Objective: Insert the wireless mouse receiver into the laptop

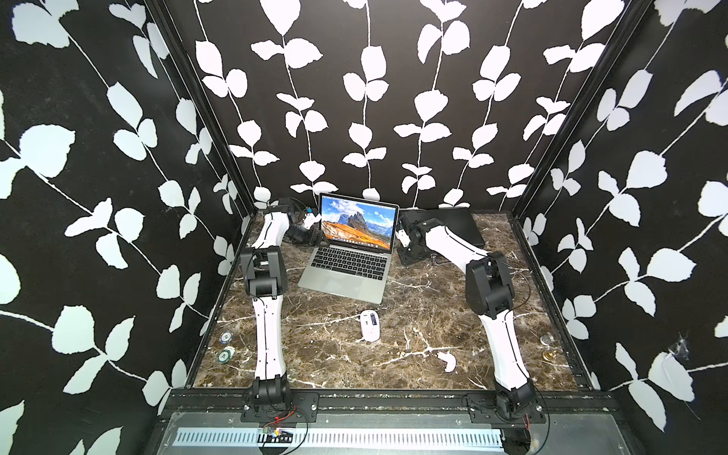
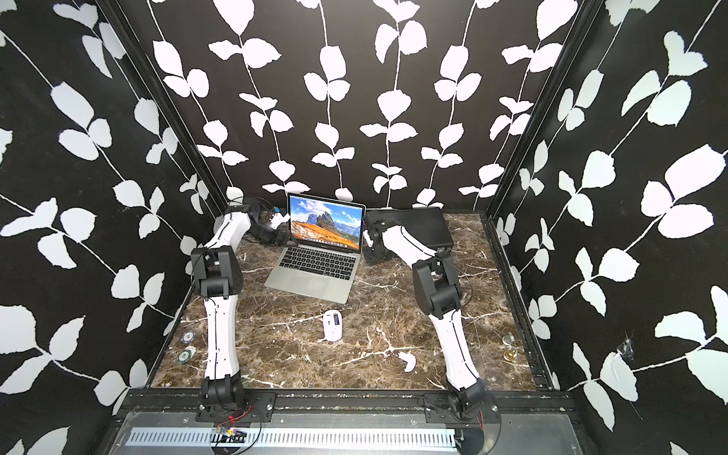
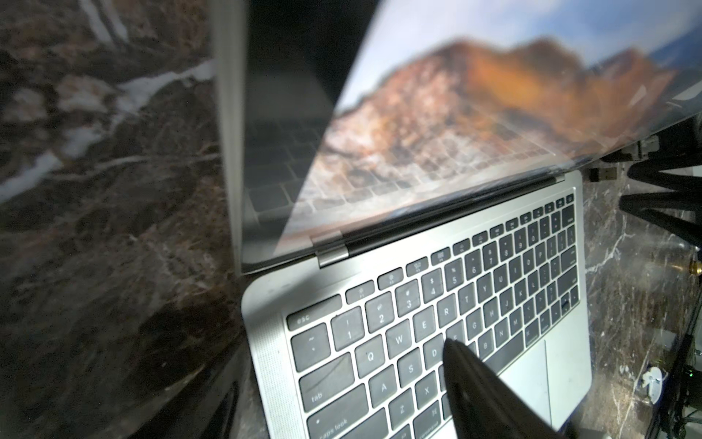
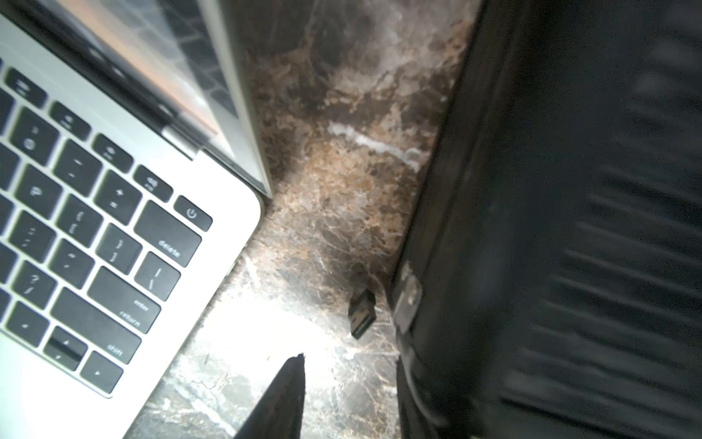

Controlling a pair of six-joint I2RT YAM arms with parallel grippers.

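A small dark USB receiver [image 4: 362, 313] lies loose on the marble table, between the laptop's right edge and a black box. The silver laptop [image 3: 270, 358] stands open with its screen lit. My right gripper is open beside the laptop's right side; the receiver is just beyond its fingertips, and nothing is between them. At the laptop's left back corner, my left gripper has its blurred fingers apart, with only laptop and table showing between them. The white mouse [image 1: 369, 325] rests on the table in front of the laptop.
The black box [image 4: 585, 219] stands close on the right of the receiver, leaving a narrow strip of table. A white curved piece [image 1: 447, 361] lies at front right. Small round items [image 1: 226, 354] sit at front left. The table's front middle is mostly clear.
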